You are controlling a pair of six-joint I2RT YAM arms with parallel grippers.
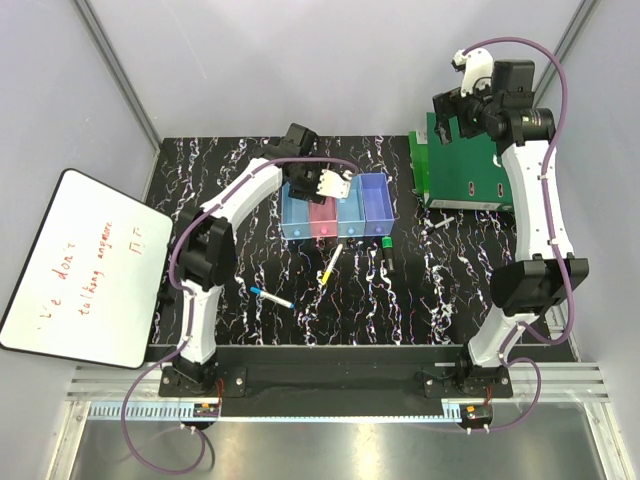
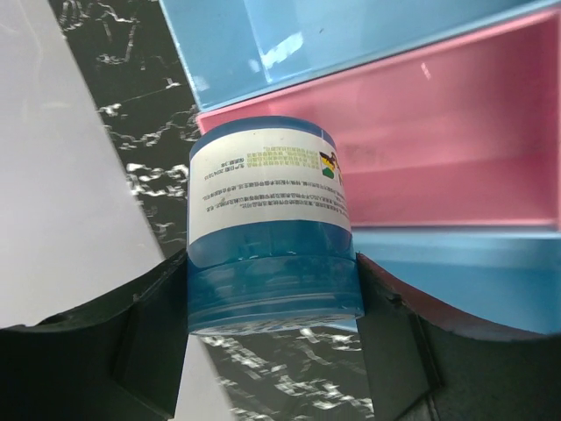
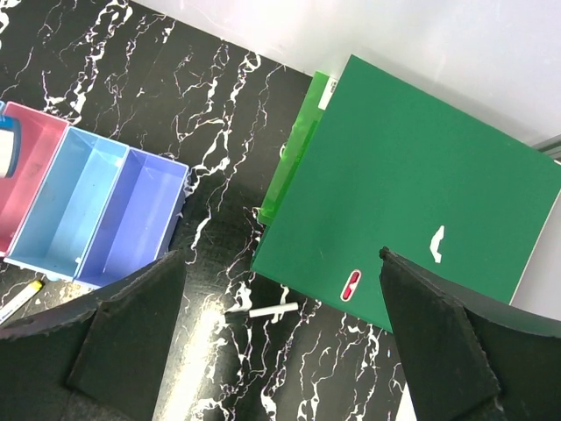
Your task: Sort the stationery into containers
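Observation:
A blue cylindrical container with a white label [image 2: 270,193] sits between the fingers of my left gripper [image 1: 312,190], over the pink compartment [image 2: 447,132]; whether it is firmly gripped is unclear. The row of compartments [image 1: 380,178] has light blue, pink, light blue and dark blue sections. My right gripper is open, high at the back right above the green folders [image 3: 412,184]. Loose on the table are a yellow marker [image 1: 331,263], a blue-capped marker [image 1: 272,297], a green-capped item [image 1: 388,255] and a small white item [image 3: 273,309].
A whiteboard with red writing [image 1: 70,280] lies at the left. The front middle of the marble-patterned table [image 1: 380,315] is mostly clear around the scattered markers. Grey walls border the back and sides.

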